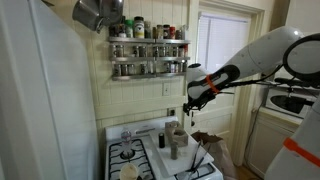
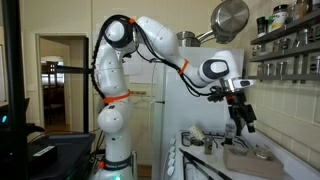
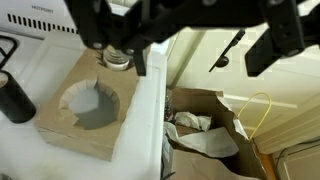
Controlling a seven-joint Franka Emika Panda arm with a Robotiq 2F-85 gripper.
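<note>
My gripper is open, with nothing between its dark fingers. In exterior view 1 the gripper (image 1: 189, 108) hangs in the air above the right part of the stove, and exterior view 2 shows the gripper (image 2: 233, 112) well above the counter. A tan cardboard box (image 3: 75, 139) with a round opening lies below and to the left in the wrist view. A glass jar (image 3: 117, 60) sits in a second round opening at the box's far end, partly covered by a finger. At the left edge is a black cylinder (image 3: 13, 99).
An open brown paper bag (image 3: 239, 126) with crumpled paper sits below, beside the white stove edge. Spice shelves (image 1: 150, 41) line the wall, and pans (image 2: 228, 18) hang overhead. White panelled doors stand at the right.
</note>
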